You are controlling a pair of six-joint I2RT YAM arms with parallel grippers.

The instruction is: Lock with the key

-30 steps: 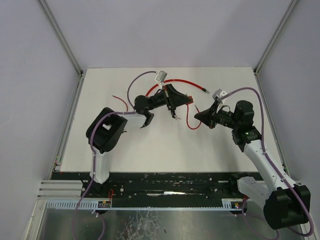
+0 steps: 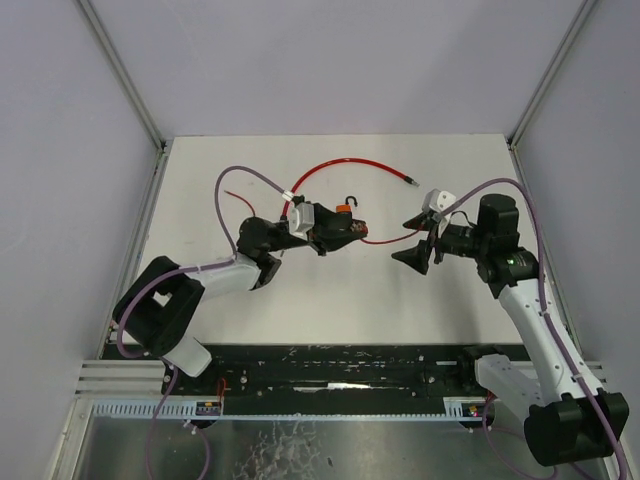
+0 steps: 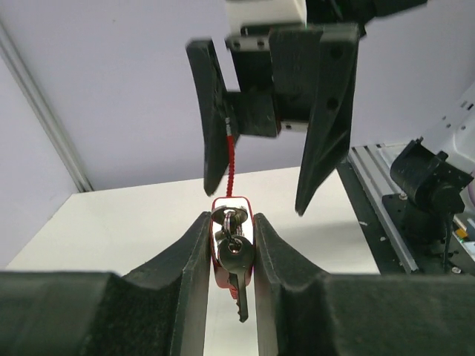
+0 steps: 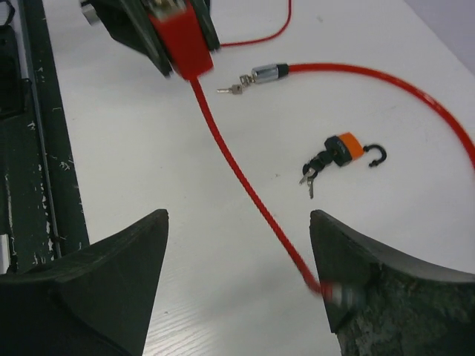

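My left gripper (image 2: 352, 228) is shut on a red lock (image 4: 182, 41) with a key (image 3: 236, 256) at its face. A thin red cord (image 4: 237, 174) runs from the lock toward my right gripper (image 2: 420, 240), whose fingers stand part open at the cord's far end, blurred in the right wrist view; whether they grip it is unclear.
An orange-and-black padlock with keys (image 4: 343, 149) lies on the white table (image 2: 330, 300). A thick red cable (image 2: 350, 160) with a metal-ended lock (image 4: 266, 73) curves across the back. The front middle is clear.
My left gripper has moved left and toward the front with the lock. The right gripper has opened wider and moved slightly right, and the cord is now stretched straighter.
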